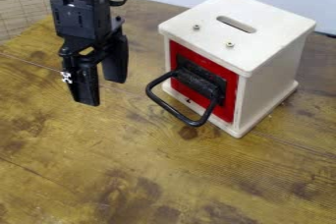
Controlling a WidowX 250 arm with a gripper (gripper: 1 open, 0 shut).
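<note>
My black gripper [101, 76] hangs at the upper left above the wooden table, open, its two fingers apart with nothing between them. To its right stands a white wooden box [262, 81] with a slot and two small fittings on top. Its front has a red panel [226, 112] with a black plate and a black looped handle [197, 120] that sticks out toward the lower left. The gripper is apart from the handle and the box.
The wooden table [118, 169] is bare across the front and left. A woven mat or blind [24, 2] is at the back left, and a pale wall stands behind the box.
</note>
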